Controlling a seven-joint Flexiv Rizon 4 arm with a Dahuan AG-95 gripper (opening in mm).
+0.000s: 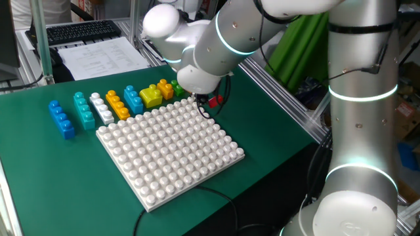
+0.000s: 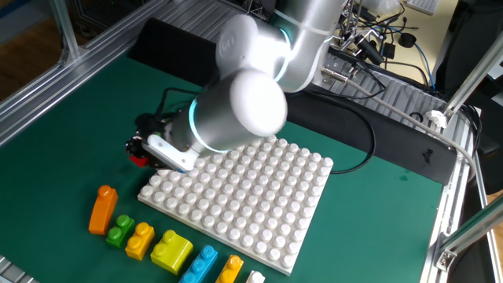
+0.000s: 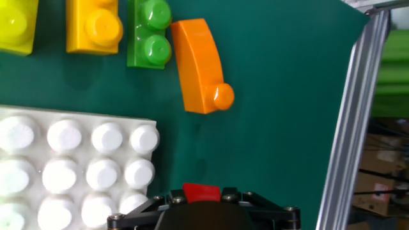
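Note:
My gripper shows at the bottom of the wrist view, beside the right edge of the white studded baseplate (image 3: 77, 167). At its tip is a red piece (image 3: 201, 192), seen also below the dark gripper (image 2: 143, 149) as a red patch (image 2: 138, 160). The fingers are too hidden to tell whether they grip it or how far apart they stand. An orange curved brick with one stud (image 3: 199, 67) lies on the green table, ahead of the gripper and apart from it. In exterior view 1 the arm covers most of that brick.
Beside the orange brick lie a green brick (image 2: 120, 230), a yellow-orange brick (image 2: 140, 240), a lime brick (image 2: 171, 251) and a light blue brick (image 2: 198, 265). The row continues to a dark blue brick (image 1: 62, 120). A metal rail (image 3: 355, 115) borders the table; green surface is bare before it.

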